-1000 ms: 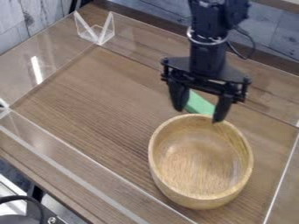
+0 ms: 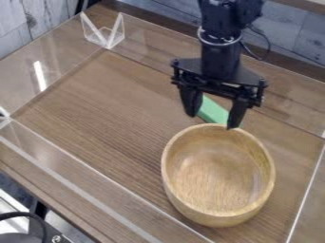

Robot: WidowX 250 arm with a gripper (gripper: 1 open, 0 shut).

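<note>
A dark robot gripper [image 2: 216, 104] hangs over the back rim of a large tan bowl [image 2: 216, 180], with its two fingers spread to left and right. Behind the bowl, beneath the gripper, a green object [image 2: 214, 113] lies on the wooden surface, partly hidden by the gripper. Nothing visible is held between the fingers.
The wooden tabletop [image 2: 95, 114] is bare across the left and middle. A clear, V-shaped plastic piece [image 2: 105, 30] stands at the back left. A black cable or part [image 2: 23, 218] sits at the front left corner, and walls border the back.
The gripper has shifted slightly about the spot above the green object, now a little to the left. The bowl has not moved.
</note>
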